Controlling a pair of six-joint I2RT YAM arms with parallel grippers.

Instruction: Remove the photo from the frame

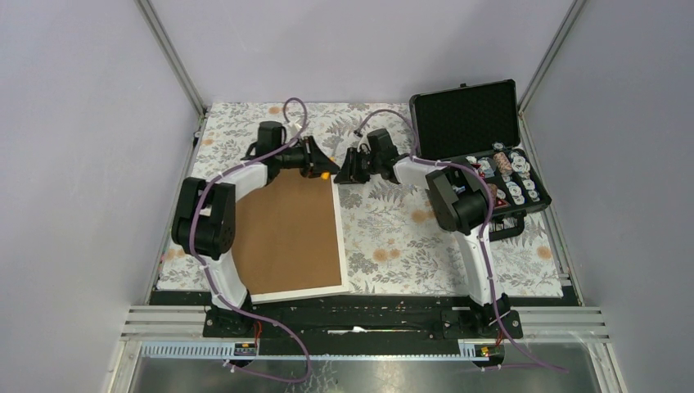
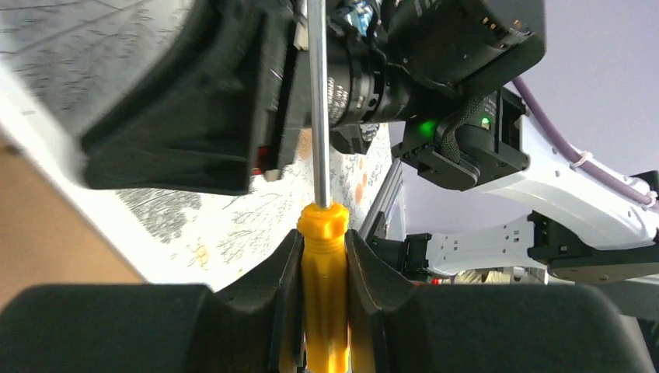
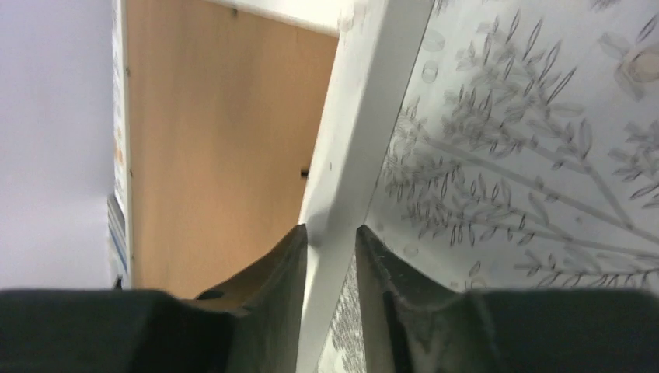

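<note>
The picture frame lies back-side up at the left of the table, its brown backing board (image 1: 286, 237) inside a white rim (image 1: 340, 246). No photo shows. My left gripper (image 1: 329, 173), over the frame's far right corner, is shut on the orange handle of a screwdriver (image 2: 325, 287). The metal shaft (image 2: 319, 116) points away from the fingers. Part open, my right gripper is at the rim's outer right side, with the white rim (image 3: 353, 148) running between its fingertips. Whether they touch it, I cannot tell. Dark small tabs (image 3: 305, 172) show along the board's edge.
An open black case (image 1: 466, 123) with several small items stands at the back right. The patterned tablecloth (image 1: 393, 246) is clear right of the frame. Both grippers are very close together at the frame's far right corner.
</note>
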